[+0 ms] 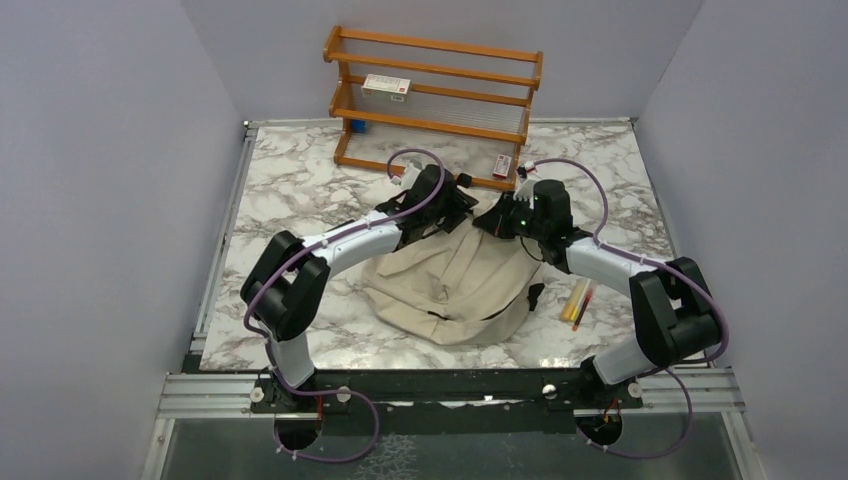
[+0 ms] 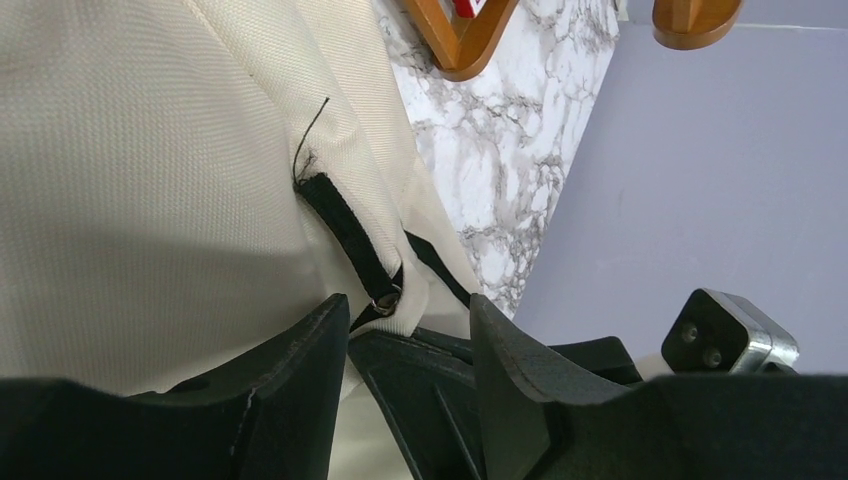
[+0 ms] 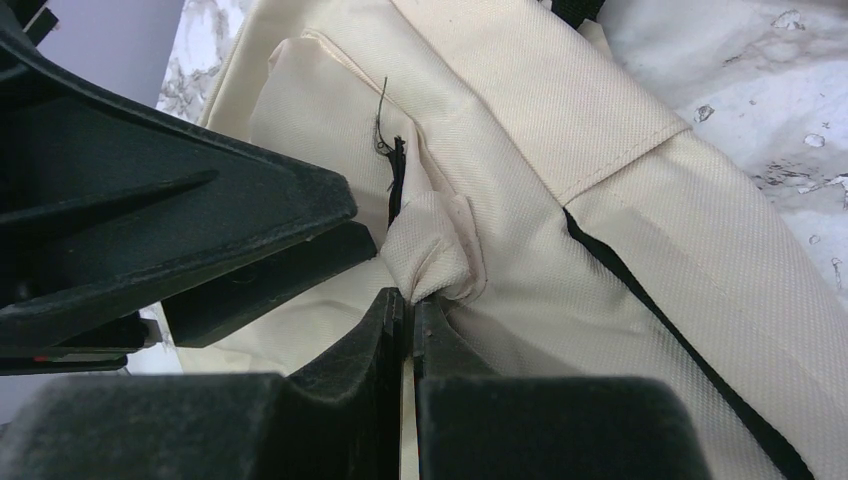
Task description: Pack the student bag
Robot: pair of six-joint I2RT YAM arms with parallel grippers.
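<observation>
A cream cloth bag [image 1: 440,290] lies rumpled on the table, its top end under both grippers. In the left wrist view a black zipper strip [image 2: 343,228] runs down the fabric to a small metal slider [image 2: 386,299]. My left gripper stands partly open, with the slider and a fold of fabric between its fingertips and the black tip of the right gripper just below. In the right wrist view my right gripper is shut on a bunched fold of the bag [image 3: 432,245]. A left-gripper finger shows beside that fold.
Behind the bag stands a wooden rack [image 1: 430,124] holding a white box [image 1: 386,86], with a small red-and-white box [image 1: 502,166] at its lower right. Yellow and red pens [image 1: 576,300] lie right of the bag. The table's left side is clear.
</observation>
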